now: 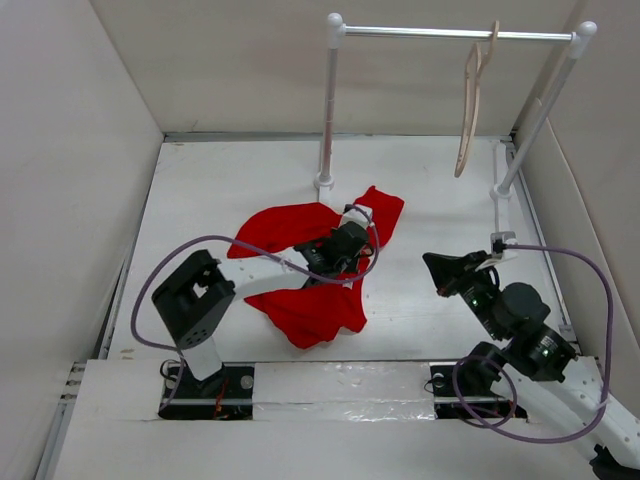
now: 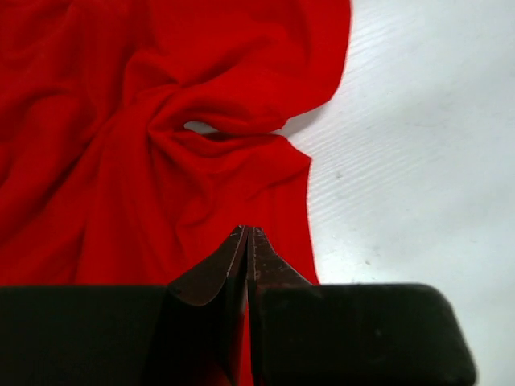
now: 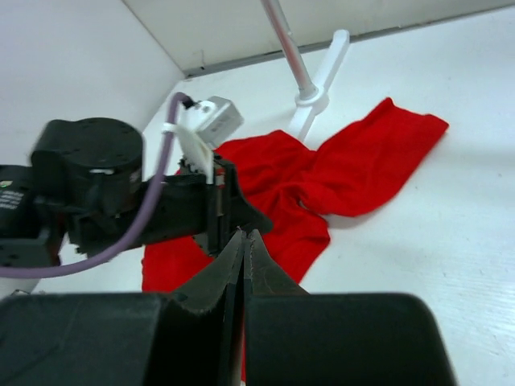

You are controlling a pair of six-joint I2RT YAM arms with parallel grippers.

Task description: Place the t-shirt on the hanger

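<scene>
A red t-shirt (image 1: 300, 315) lies crumpled on the white floor, its fabric (image 2: 121, 185) filling much of the left wrist view. My left gripper hovers over the shirt's right part, shut with nothing seen between its fingers; in the top view its arm covers the shirt's middle. My right gripper (image 1: 432, 262) is off the shirt to the right, shut, pointing toward it; the shirt (image 3: 362, 169) is ahead of it in the right wrist view. A pale wooden hanger (image 1: 467, 120) hangs on the rail above the back right.
The rack (image 1: 420, 31) has white posts with feet on the floor behind and right of the shirt. The left wrist and cable stand in front of my right gripper's view. Bare floor shows right of the shirt. Walls close in at both sides and the back.
</scene>
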